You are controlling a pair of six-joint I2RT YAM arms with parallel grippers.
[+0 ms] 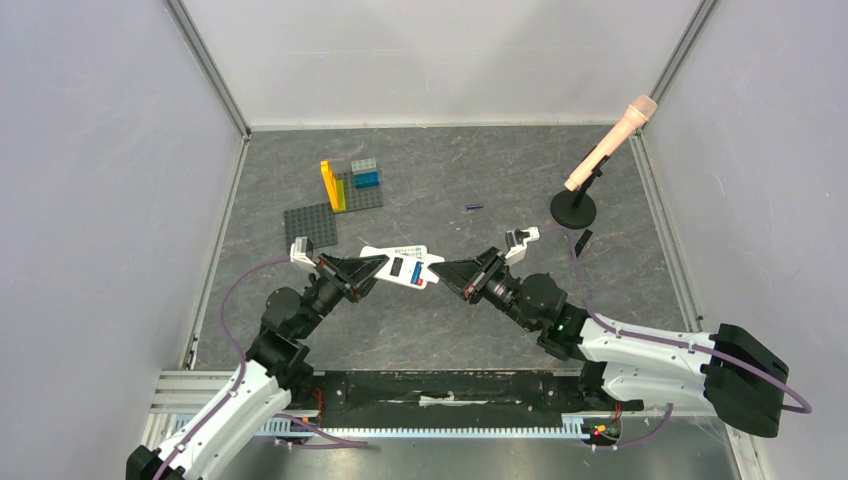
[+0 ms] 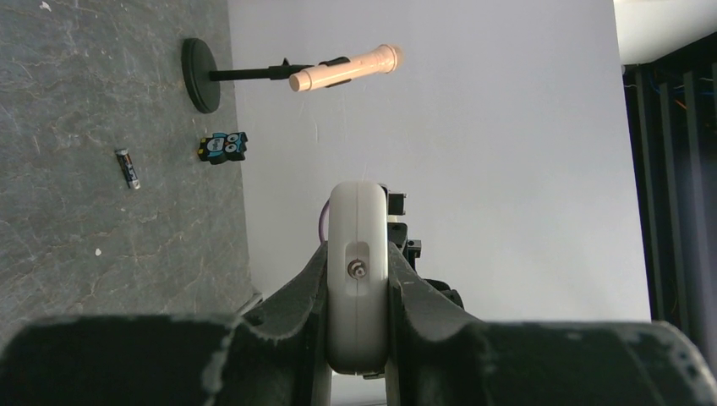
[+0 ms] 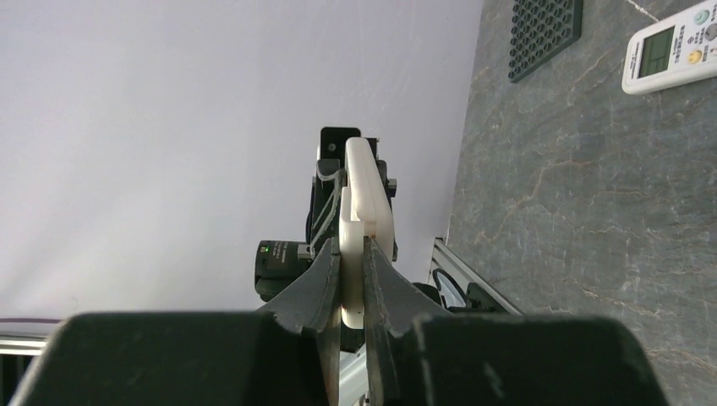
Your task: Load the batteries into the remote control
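A white remote body (image 1: 402, 264), its back up with blue and red in the battery bay, is held between both grippers in the top view. My left gripper is shut on it, seen end-on in the left wrist view. My right gripper is shut on a white piece at the remote's right end, probably its cover, though the join is hard to tell. A loose battery (image 2: 128, 168) lies on the grey floor, also visible in the top view (image 1: 474, 207). A second white remote (image 3: 668, 51) lies on the floor beneath.
Dark grey baseplates (image 1: 309, 225) with yellow and blue bricks stand at back left. A microphone on a stand (image 1: 572, 208) is at the right, with a small owl-shaped object (image 2: 222, 147) near it. The middle back of the floor is mostly clear.
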